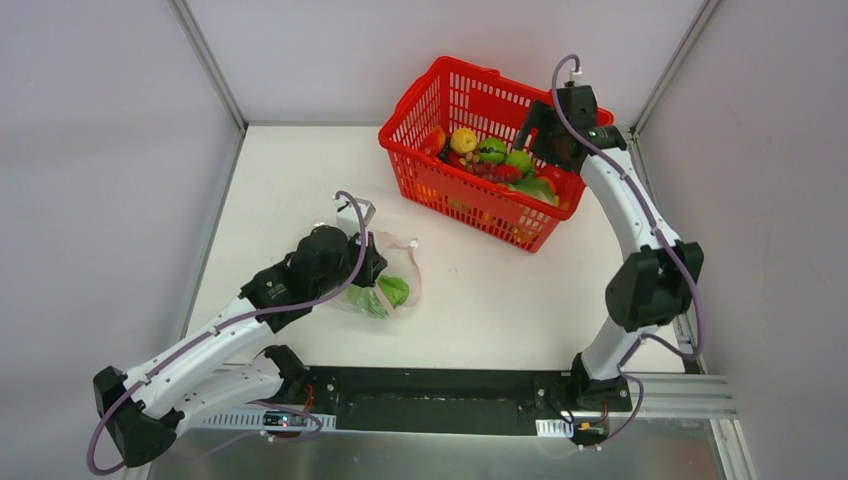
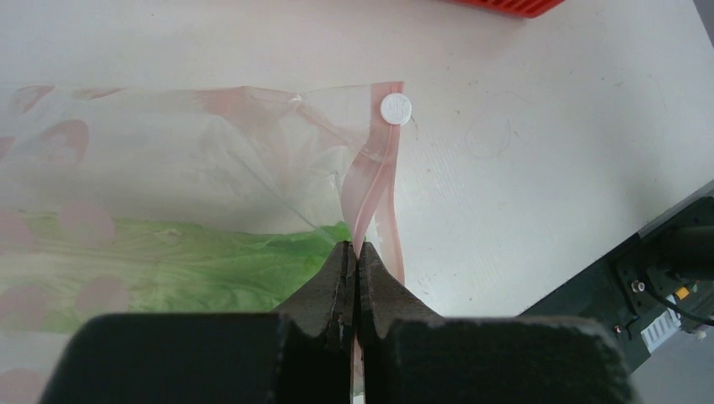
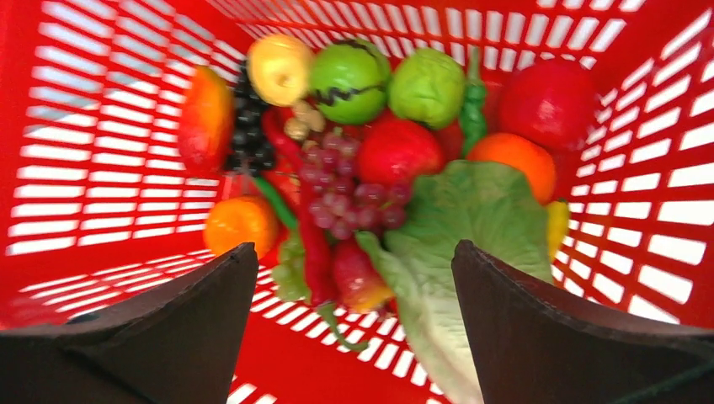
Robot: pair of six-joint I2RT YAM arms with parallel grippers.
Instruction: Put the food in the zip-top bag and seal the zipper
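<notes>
My left gripper is shut on the pink-zippered edge of the clear bag (image 2: 151, 151), which lies on the table with leafy greens (image 2: 244, 265) inside. My right gripper hangs open over the red basket (image 1: 470, 215); its fingers frame the food below: a lettuce leaf (image 3: 471, 227), red grapes (image 3: 345, 194), chilli (image 3: 317, 261), green apple (image 3: 428, 86), red apple (image 3: 547, 105), orange (image 3: 240, 223), lemon (image 3: 278, 69) and other produce.
The white table (image 1: 500, 310) is otherwise clear in front of the basket and left of it. Walls and rails surround the table.
</notes>
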